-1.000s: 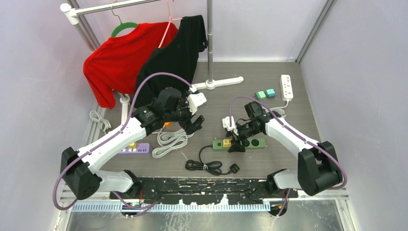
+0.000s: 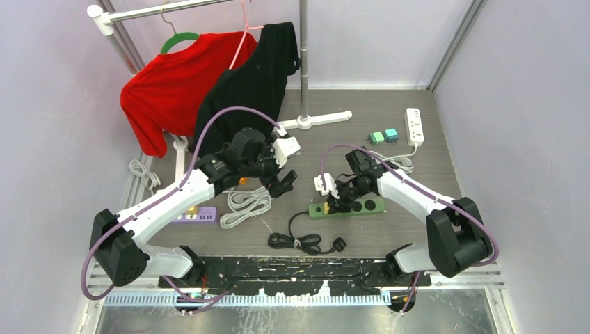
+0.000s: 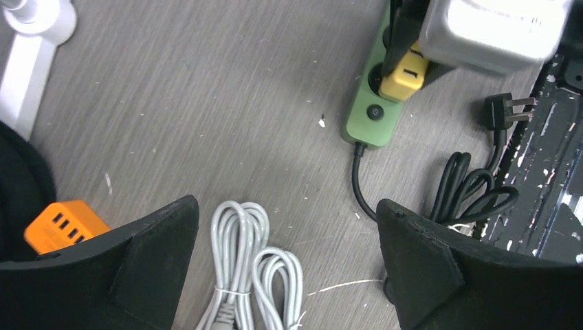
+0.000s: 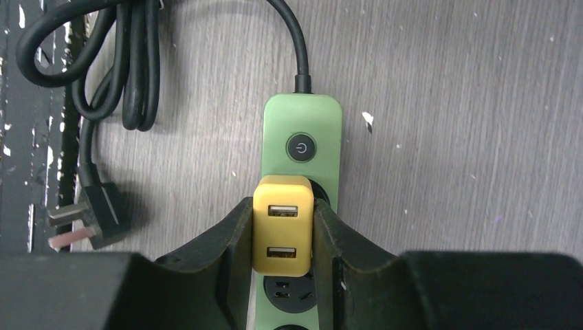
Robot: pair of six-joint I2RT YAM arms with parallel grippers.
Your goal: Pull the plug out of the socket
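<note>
A yellow USB plug (image 4: 283, 227) sits over the green power strip (image 4: 301, 113), its two ports facing up. My right gripper is shut on the plug, a finger pressed to each side. The right wrist view shows the strip's power button and a dark socket edge beside the plug; the plug's prongs are hidden. In the left wrist view the same plug appears partly behind the white body of the right hand. My left gripper stands open above the table to the left of the strip, nothing between its fingers.
The strip's coiled black cord (image 2: 296, 241) and its own plug (image 4: 103, 216) lie nearer the front edge. White cable (image 2: 245, 205), an orange block (image 3: 65, 225) and a purple strip (image 2: 202, 214) are near the left arm. Green and blue plugs (image 2: 384, 136) lie behind right.
My right gripper has moved left over the yellow plug, and its fingers have come together on the plug's sides. In the top view the strip is shifted very slightly right. The left gripper stays open.
</note>
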